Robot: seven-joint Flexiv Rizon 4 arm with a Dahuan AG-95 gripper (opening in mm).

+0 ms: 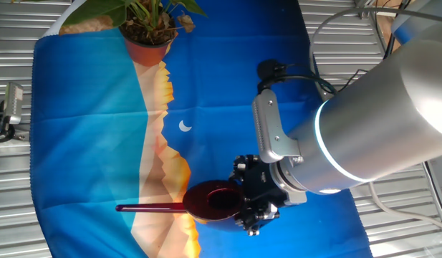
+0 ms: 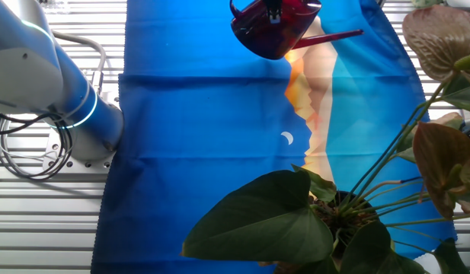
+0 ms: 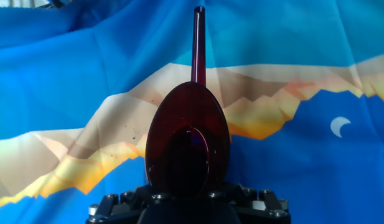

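Note:
A dark red, glossy watering can point(image 1: 199, 195) with a long thin spout hangs at the end of my arm, over the lower middle of the cloth. My gripper point(image 1: 247, 195) is shut on its handle side, with the spout pointing away to the left. From the other side, the can point(image 2: 266, 36) appears clear of the cloth at the top edge, where most of the gripper is cut off. In the wrist view the can point(image 3: 190, 106) stands straight ahead of the gripper, its oval opening facing the camera. The handle and the contact with the fingers are hidden.
A potted plant point(image 1: 147, 51) with broad leaves stands at the cloth's far left; its large leaf point(image 2: 261, 221) fills the front of exterior view 2. The blue patterned cloth point(image 1: 228, 93) between plant and can is bare. A slatted metal table point(image 1: 13, 179) surrounds it.

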